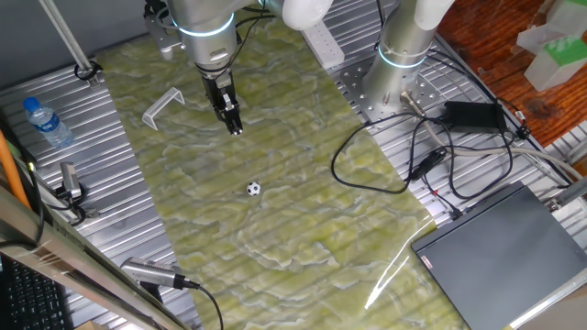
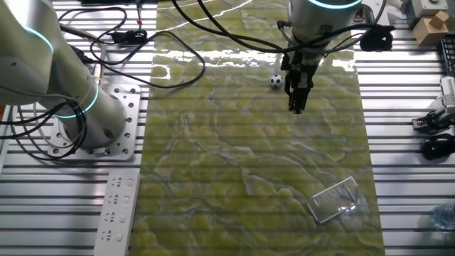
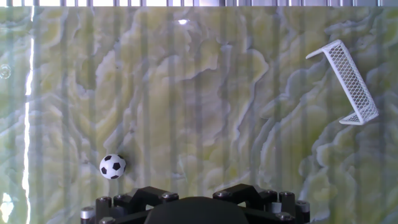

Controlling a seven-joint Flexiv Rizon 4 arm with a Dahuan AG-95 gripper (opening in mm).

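Note:
A small black-and-white soccer ball [image 1: 254,189] rests on the green marble-patterned mat. In the wrist view the ball [image 3: 112,167] is at the lower left, and a small white netted goal [image 3: 351,84] lies at the upper right. The goal [image 1: 163,108] is near the mat's left edge in exterior view 1; in exterior view 2 the goal [image 2: 333,200] appears at the lower right. Pointing down above the mat, my gripper [image 1: 235,131] is between ball and goal, apart from both. Its fingertips look close together, but their gap is unclear. No object shows in the gripper [image 2: 296,110].
A black cable [image 1: 335,170] loops onto the mat's right side, near a closed laptop [image 1: 504,257]. My arm's base [image 1: 401,60] stands on a metal plate. A water bottle [image 1: 48,123] lies left of the mat. The mat's middle is clear around the ball.

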